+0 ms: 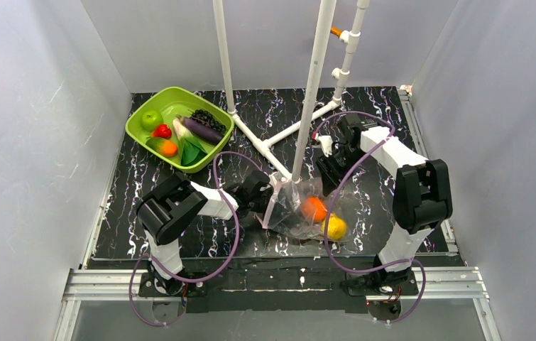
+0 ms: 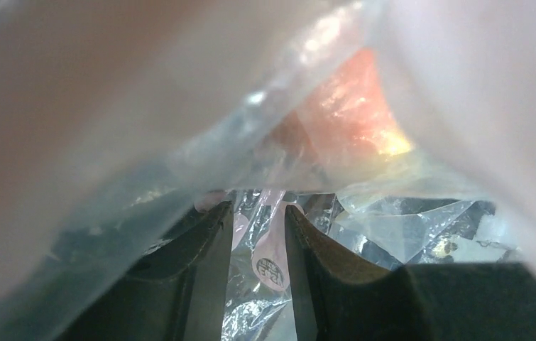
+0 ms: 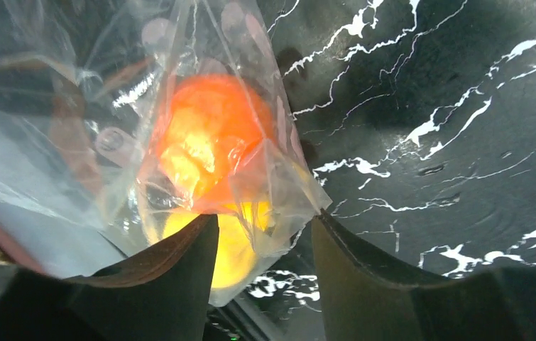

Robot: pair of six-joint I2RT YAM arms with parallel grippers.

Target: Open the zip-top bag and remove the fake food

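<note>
The clear zip top bag (image 1: 286,224) lies on the dark table with its white-edged mouth toward the left arm. Inside are an orange food piece (image 1: 313,209) and a yellow one (image 1: 334,227), both seen through plastic in the right wrist view. My left gripper is at the bag's mouth, with film draped around its camera; its fingers stand partly apart, and bag plastic with pinkish printed spots shows beyond the gap. Over the bag's closed end, my right gripper is open, a crumpled plastic corner (image 3: 279,206) showing between its fingertips; contact cannot be judged.
A green bin (image 1: 208,158) at the back left holds several food pieces. White pipes (image 1: 256,141) stand behind the bag, one upright rising close to its mouth. Purple cables (image 1: 353,167) loop over both arms. Bare table lies right of the bag.
</note>
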